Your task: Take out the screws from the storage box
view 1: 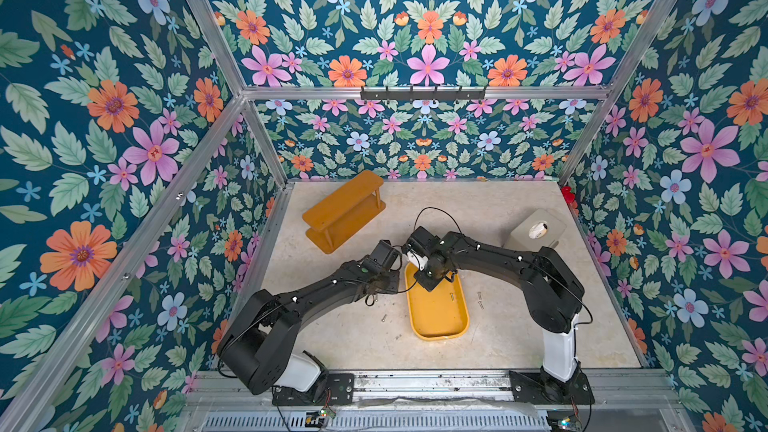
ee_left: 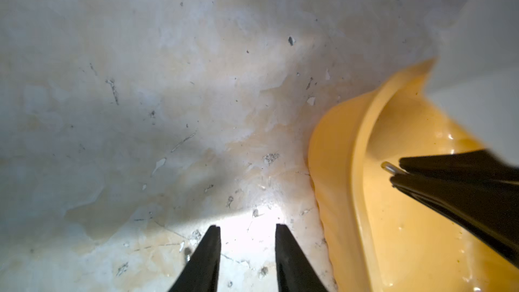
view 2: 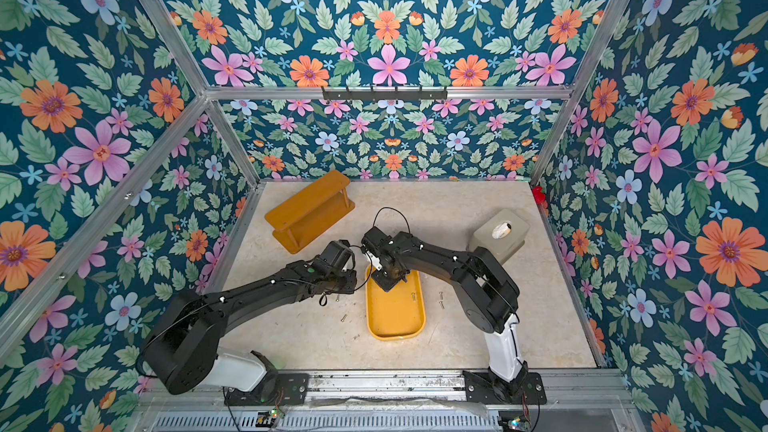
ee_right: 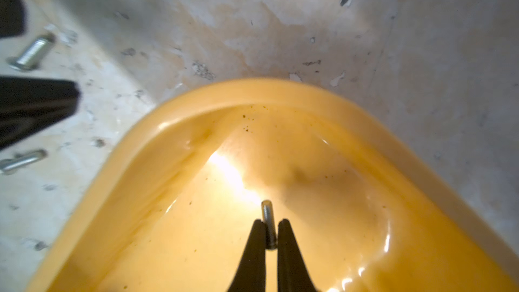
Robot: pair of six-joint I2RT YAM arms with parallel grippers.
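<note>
The yellow storage box (view 1: 438,338) stands mid-table, its far end covered by my right arm in both top views. In the right wrist view, my right gripper is shut on a small silver screw (ee_right: 267,212), over the inside of the box. That screw's tip (ee_left: 390,167) also shows in the left wrist view, poking out from the right fingers. Left of the box, above bare table, my left gripper is open and empty. Another small screw (view 1: 452,297) appears to lie inside the box.
Loose screws lie on the table: some (view 1: 383,318) left of the box, others (view 1: 480,296) to its right. An orange-brown shelf (view 1: 340,220) sits at the back left, a pale tissue box (view 1: 524,233) at the right. Both wrists are close together.
</note>
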